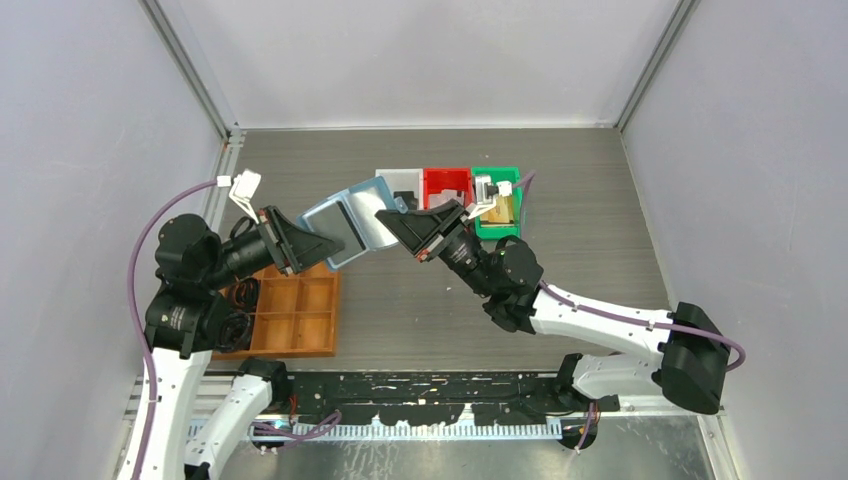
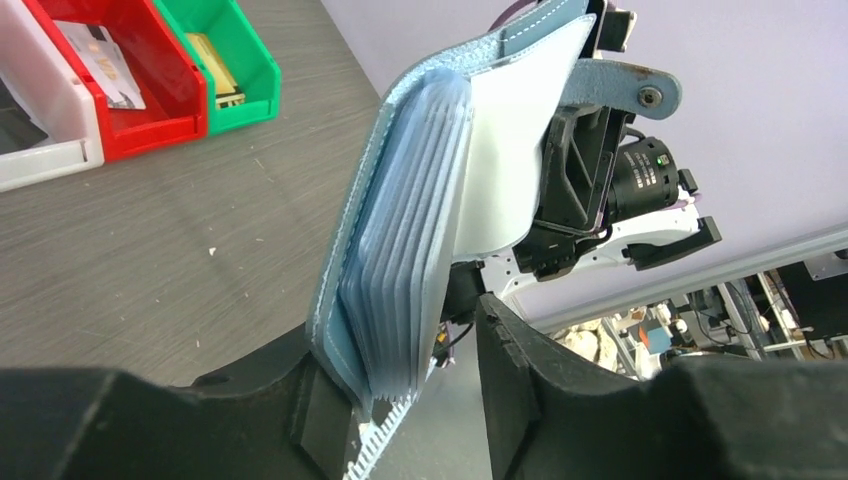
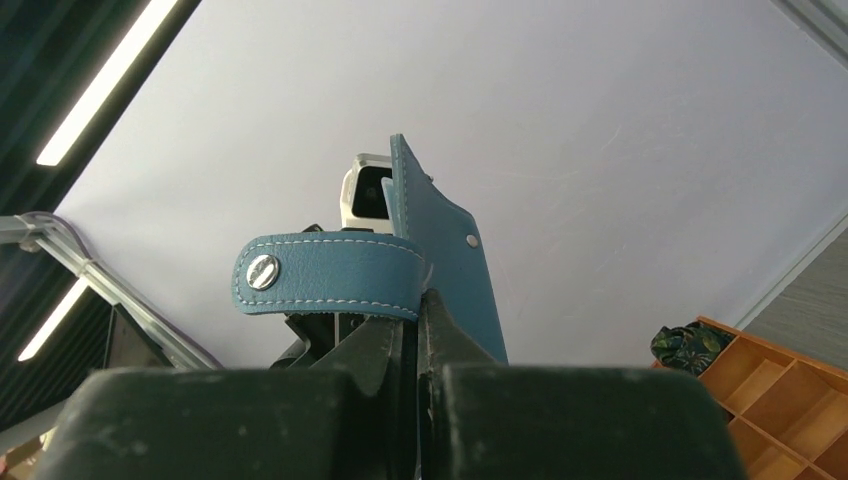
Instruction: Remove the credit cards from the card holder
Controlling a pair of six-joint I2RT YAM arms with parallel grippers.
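Observation:
The blue card holder point(image 1: 379, 186) hangs open in the air between the two arms. Its clear sleeves point(image 2: 410, 230) fan out in the left wrist view, and from above a grey panel with a dark band point(image 1: 338, 226) shows on its left half. My right gripper is shut on the holder's edge by the snap strap point(image 3: 330, 272). Around the holder's lower end, my left gripper stands partly open; one finger point(image 2: 305, 400) lies near the blue cover, with a gap before the other. Whether cards sit inside the sleeves is hard to tell.
White point(image 1: 384, 175), red point(image 1: 430, 174) and green point(image 1: 516, 180) bins stand side by side at the back; card-like pieces lie in the red and green ones. Under the left arm is a wooden compartment tray point(image 1: 336, 330). Clear table lies at centre and right.

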